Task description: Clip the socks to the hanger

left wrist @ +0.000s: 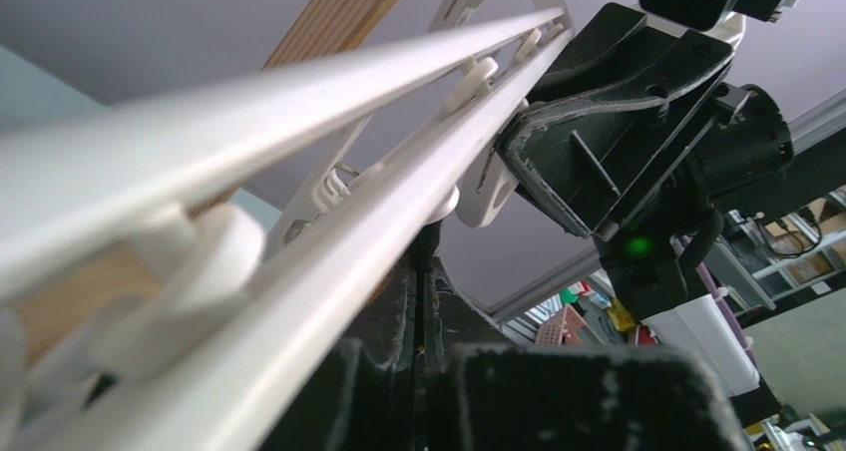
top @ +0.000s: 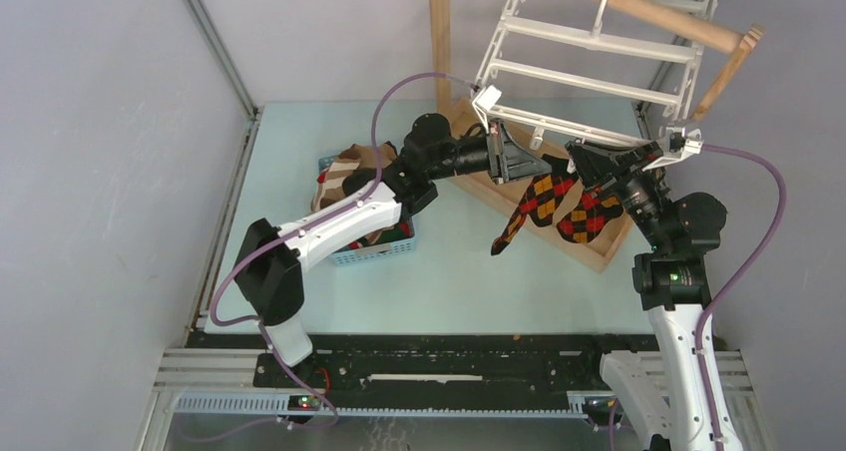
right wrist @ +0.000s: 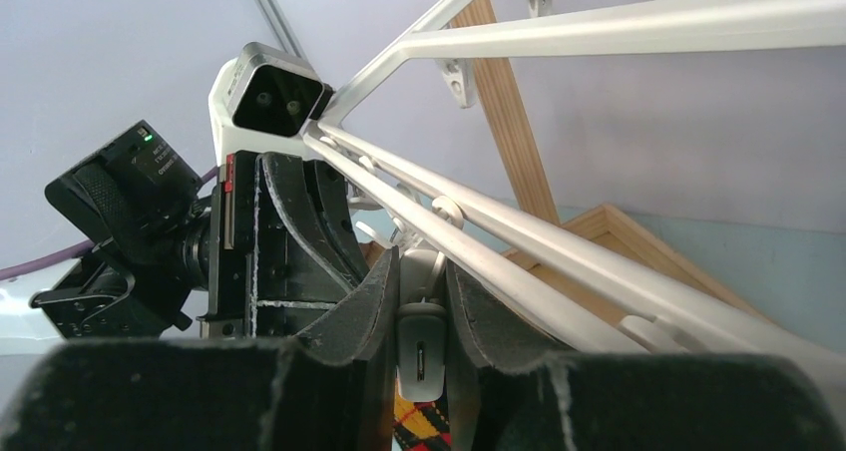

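A pair of black socks with a red and yellow diamond pattern hangs below the front bar of the white hanger. My left gripper is shut at the socks' upper edge; in the left wrist view a dark strip of cloth shows at its fingertips, just under a clip. My right gripper is shut on a white clip of that bar. Patterned sock cloth appears below this clip. Whether the cloth sits inside the clip's mouth is hidden.
A blue basket with more socks stands on the left of the table. Under the hanger lies a wooden tray frame. The wooden rod carries the hanger. The table's front middle is clear.
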